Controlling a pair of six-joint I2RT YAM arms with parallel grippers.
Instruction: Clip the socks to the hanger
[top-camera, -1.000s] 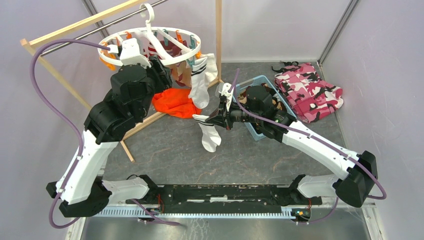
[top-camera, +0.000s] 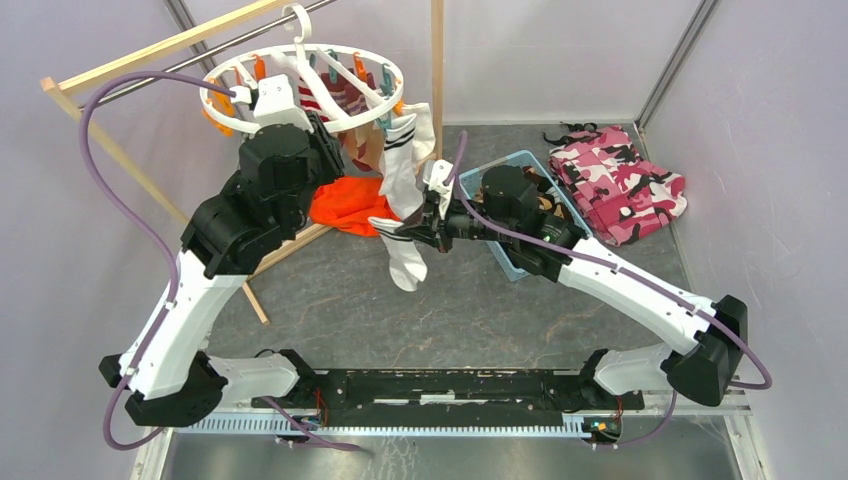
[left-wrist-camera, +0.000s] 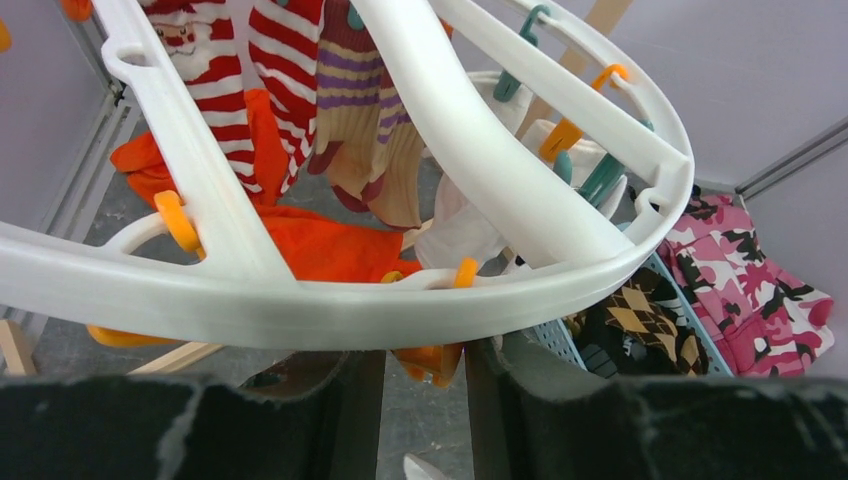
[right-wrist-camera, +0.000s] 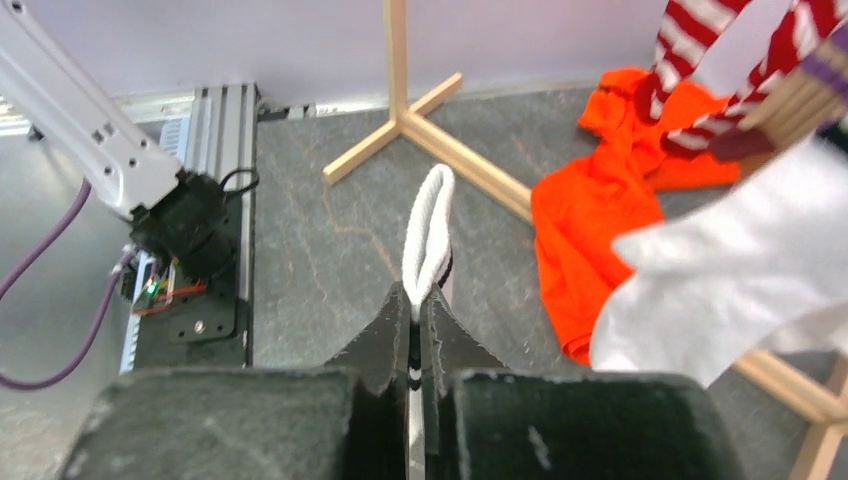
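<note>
A white round hanger (top-camera: 350, 119) hangs from the rack with striped and white socks (top-camera: 397, 165) clipped on it. My left gripper is shut on an orange clip (left-wrist-camera: 430, 365) at the hanger's front rim. My right gripper is shut on the cuff of a loose white sock (right-wrist-camera: 428, 235) with dark stripes, which dangles from it below and in front of the hanging socks. In the top view it is partly behind the gripper's tips.
An orange cloth (top-camera: 345, 205) lies on the floor under the hanger by the wooden stand. A blue basket (top-camera: 518, 160) with dark socks and a pink camouflage item (top-camera: 615, 185) stand at right. The front floor is clear.
My right gripper has moved left and slightly up with the sock, towards the hanger. My left gripper has shifted slightly right.
</note>
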